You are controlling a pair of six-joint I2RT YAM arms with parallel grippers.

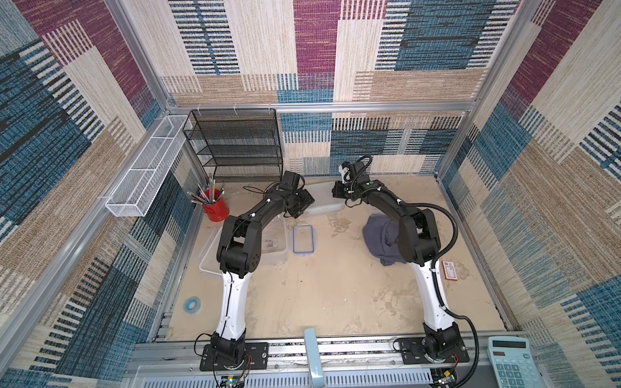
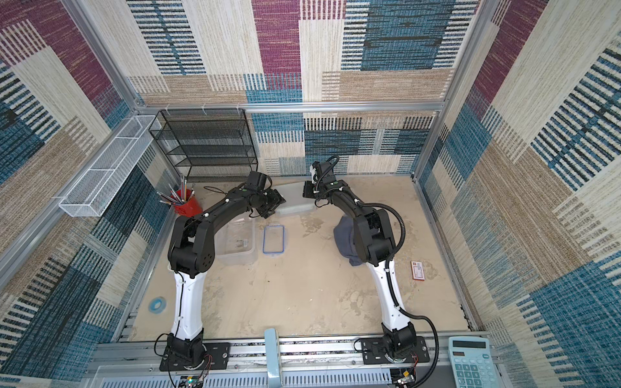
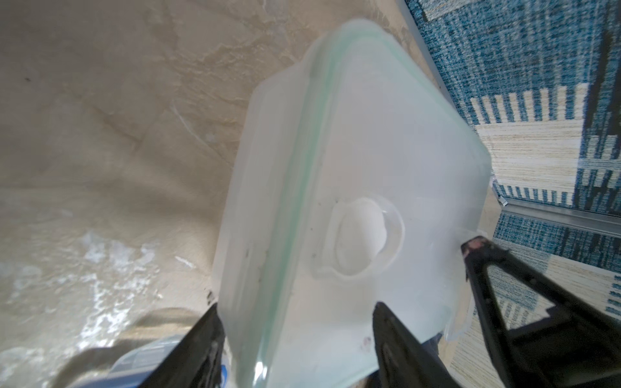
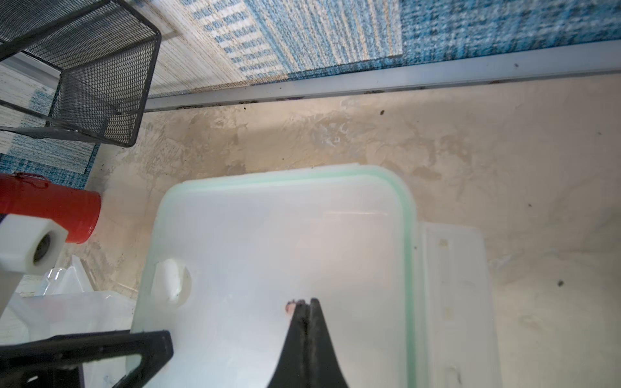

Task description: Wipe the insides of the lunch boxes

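A translucent lunch box with a green seal under its lid (image 3: 401, 161) sits at the back centre. My left gripper is open at one end of it, with fingers either side of the seal edge. My right gripper is shut, its tips over or against the lid at the other end, nothing seen between them. A blue-rimmed smaller box (image 1: 303, 249) lies nearer the front. Larger clear containers (image 1: 275, 252) stand at left, partly hidden by my left arm. A grey cloth (image 1: 381, 236) lies bunched under my right arm.
A red pen cup (image 1: 215, 210) and black wire rack (image 1: 233, 132) stand back left; a white mesh basket (image 1: 145, 168) hangs on the left. A blue tape ring (image 1: 191, 304) lies front left, a red-white packet (image 1: 449, 270) at right. The front middle is clear.
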